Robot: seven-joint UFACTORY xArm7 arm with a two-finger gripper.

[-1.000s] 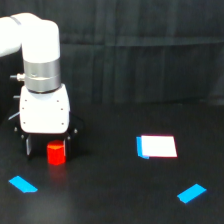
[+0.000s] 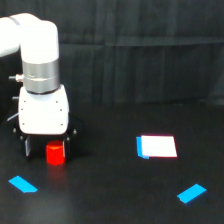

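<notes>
The white arm comes down at the left of the camera view, its gripper (image 2: pixel 42 150) low over the dark table. A small red object (image 2: pixel 55 153) sits at the gripper's lower right side. One dark finger (image 2: pixel 27 147) shows to the left, with a gap between it and the red object. The other finger is lost against the dark background, so whether the red object lies between the fingers or just beside them is unclear.
A blue strip (image 2: pixel 22 184) lies in front of the gripper at the left. Further right are a white rectangle with a red edge (image 2: pixel 159 146), a blue piece (image 2: pixel 140 147) at its left side, and another blue strip (image 2: pixel 191 193). The middle of the table is clear.
The arm and gripper have shifted very slightly. The red object and the other pieces look unmoved.
</notes>
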